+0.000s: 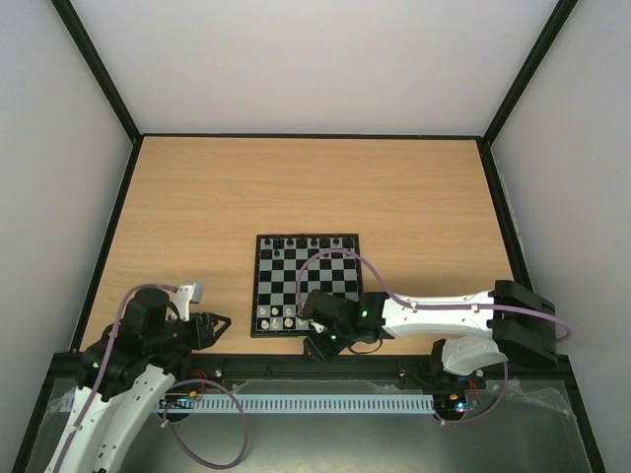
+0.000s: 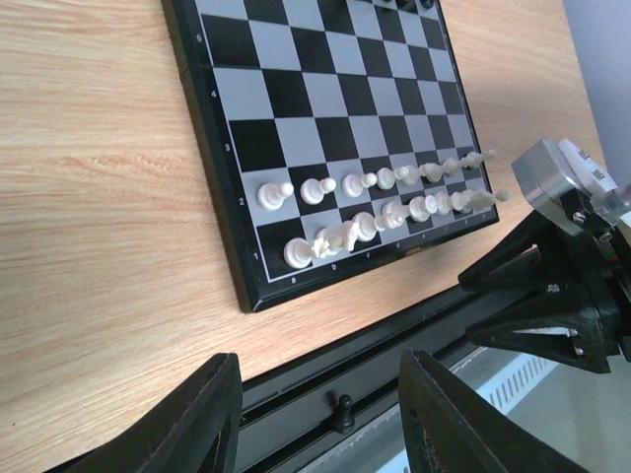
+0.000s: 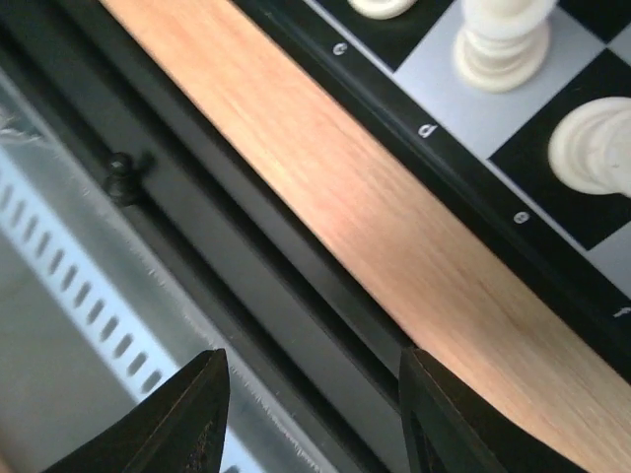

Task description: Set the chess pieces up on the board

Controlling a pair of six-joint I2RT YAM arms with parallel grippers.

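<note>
In the top view the chessboard (image 1: 308, 236) lies near the table's front edge. White pieces (image 2: 341, 184) fill two rows along its front side in the left wrist view, and black pieces (image 1: 302, 242) stand along the far side. My left gripper (image 1: 227, 322) hovers left of the board, its fingers (image 2: 202, 414) apart and nothing between them. My right gripper (image 1: 314, 353) is over the board's front edge, hiding the right part of the white rows from above. Its fingers (image 3: 192, 409) are apart and empty, with a few white pieces (image 3: 501, 44) visible beyond them.
Bare wooden table (image 1: 197, 207) surrounds the board at the back and both sides. A black rail (image 1: 296, 365) runs along the front edge, with a small black knob (image 3: 122, 177) on it.
</note>
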